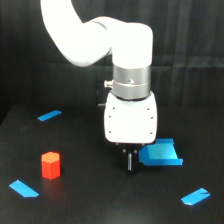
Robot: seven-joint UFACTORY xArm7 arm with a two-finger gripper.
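Observation:
An orange-red hexagonal prism [51, 165] rests on the dark table at the left. My gripper [130, 162] points down near the middle, well to the right of the prism and apart from it. Its dark fingers barely stand out from the black surface, so their opening is not clear. The gripper's white body hides part of the left edge of a blue square [161, 153] on the table.
Blue tape strips lie on the table: one at the back left [49, 115], another at the front left [24, 188] and a third at the front right [195, 197]. Between the prism and the gripper the table looks bare.

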